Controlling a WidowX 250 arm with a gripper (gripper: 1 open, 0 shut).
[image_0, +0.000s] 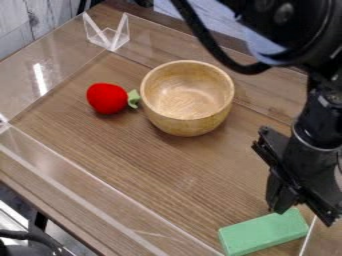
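Observation:
My black gripper (277, 208) is low at the right of the camera view, its fingers shut with nothing visible between them. Its tips hang just over or at the near edge of a mint-green block (257, 234) lying at the bottom right; whether they touch it, I cannot tell.
A tan bowl (187, 118) stands at the upper middle, with a red tomato-like object (106, 98) to its left. A clear plastic piece (107, 32) sits at the back left. The front middle and front left of the wooden table (120, 170) are bare.

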